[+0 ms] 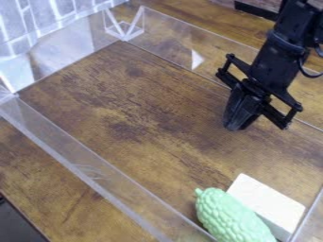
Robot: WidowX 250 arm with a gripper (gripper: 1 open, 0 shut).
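Note:
My black gripper point(240, 118) is low over the wooden floor of a clear-walled enclosure, in the upper right of the camera view. Its fingertips are close together and look shut, with nothing visible between them. A green bumpy vegetable-like object point(231, 217) and a white block point(267, 200) lie side by side at the bottom right, well in front of the gripper.
Clear plastic walls point(89, 173) bound the wooden work surface point(113, 113). The left and middle of that surface are bare. A pale patterned cloth point(38, 24) is at the top left, outside the walls.

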